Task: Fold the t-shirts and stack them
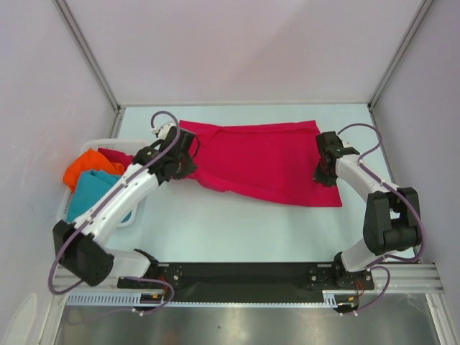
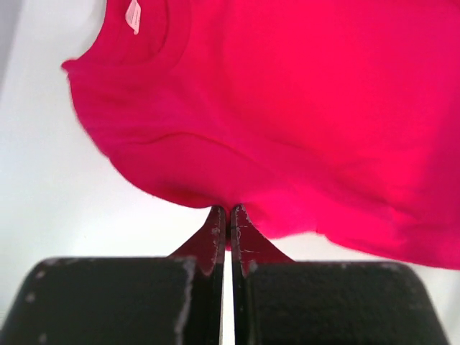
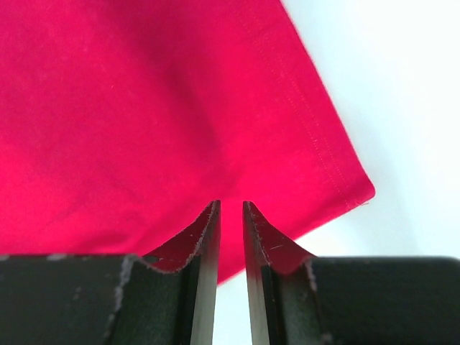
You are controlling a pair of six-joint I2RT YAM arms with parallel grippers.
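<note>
A red t-shirt (image 1: pixel 262 159) lies spread across the table, its collar with a pale tag (image 2: pixel 134 16) showing in the left wrist view. My left gripper is shut on the shirt's near edge, and the cloth drapes from its fingertips. In the top view this left gripper (image 1: pixel 188 172) is over the shirt's left part. At the shirt's right end, my right gripper stands partly open above the cloth near the hem corner (image 3: pixel 366 192), with nothing held between its fingers.
A white basket (image 1: pixel 141 210) at the left holds orange cloth (image 1: pixel 85 167), teal cloth (image 1: pixel 93 192) and red cloth (image 1: pixel 118 156), partly behind the left arm. Bare white table (image 1: pixel 237 237) lies in front of the shirt.
</note>
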